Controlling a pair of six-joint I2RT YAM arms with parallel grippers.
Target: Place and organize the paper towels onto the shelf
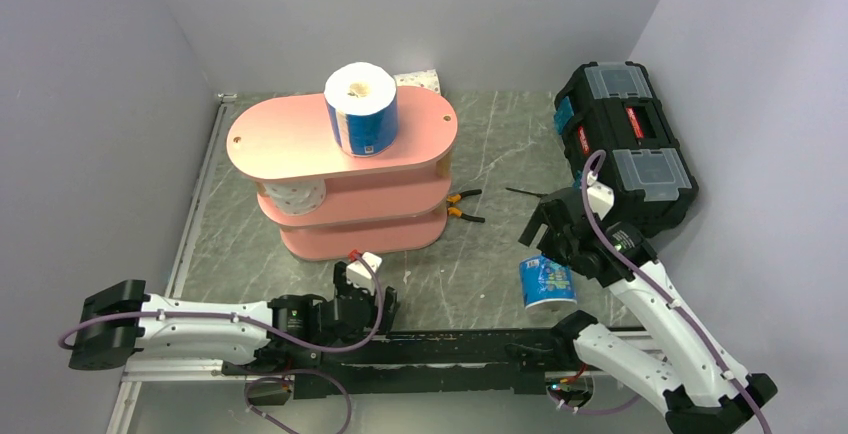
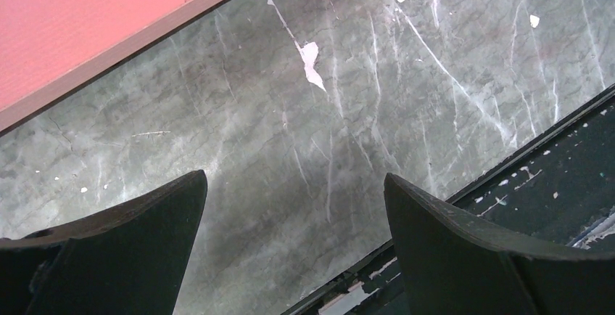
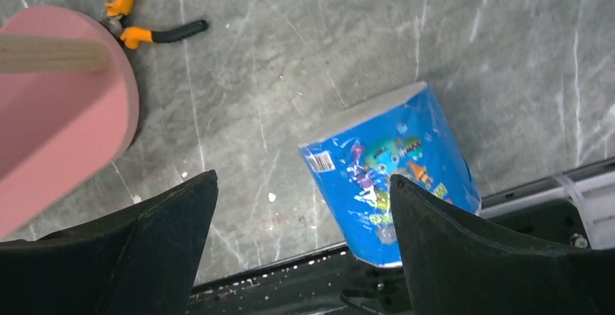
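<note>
On the top board of the pink shelf (image 1: 285, 134) stands a blue-wrapped paper towel roll (image 1: 363, 124), upright. A whitish roll (image 1: 295, 195) rests on the level beneath, at the left. Lying on the grey table at the right front is another blue roll (image 1: 546, 281); the right wrist view shows this printed blue roll (image 3: 388, 173) on its side. My right gripper (image 1: 532, 238) is above and behind that roll, open and empty, its right finger (image 3: 464, 246) overlapping the roll in view. In front of the shelf, my left gripper stands open over bare table.
A black toolbox (image 1: 630, 144) occupies the back right. Orange-handled pliers (image 1: 466, 212) lie by the shelf's right side, with a thin dark tool (image 1: 524, 192) farther right. A patterned white roll (image 1: 419, 80) shows behind the shelf. The table's middle is clear.
</note>
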